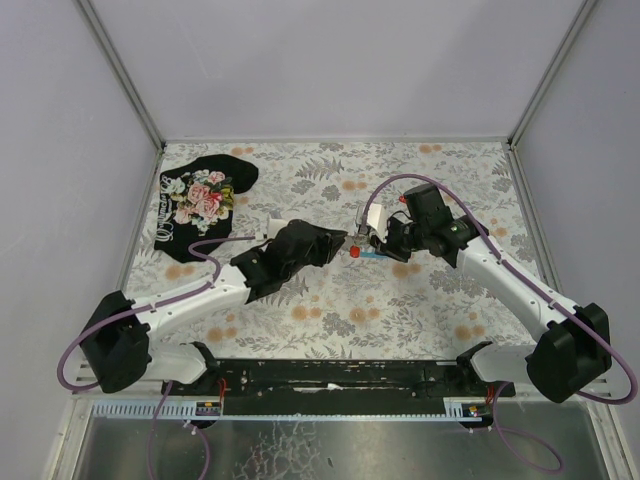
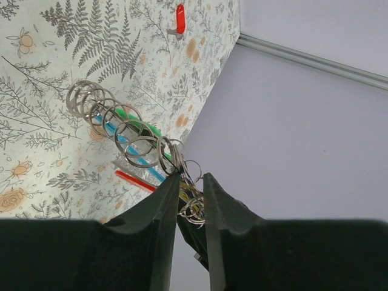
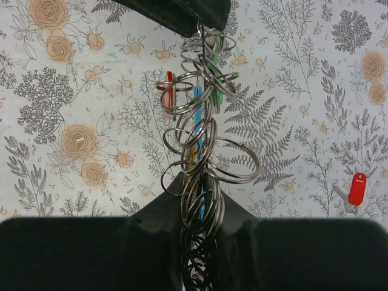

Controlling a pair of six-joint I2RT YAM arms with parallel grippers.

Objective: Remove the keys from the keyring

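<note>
A long bunch of silver keyrings (image 2: 142,151) (image 3: 236,179) with coloured key tags, blue (image 2: 109,127), green (image 3: 219,91) and red (image 3: 170,85), stretches between my grippers above the table. My right gripper (image 1: 378,236) is shut on the bunch, with rings bunched between its fingers. My left gripper (image 1: 340,238) faces it from the left, fingers slightly apart around rings in the left wrist view; whether it grips them is unclear.
A loose red key tag (image 2: 180,18) (image 3: 357,188) lies on the patterned tabletop (image 1: 330,310). A black floral cloth (image 1: 180,230) lies at the back left. The front middle of the table is clear.
</note>
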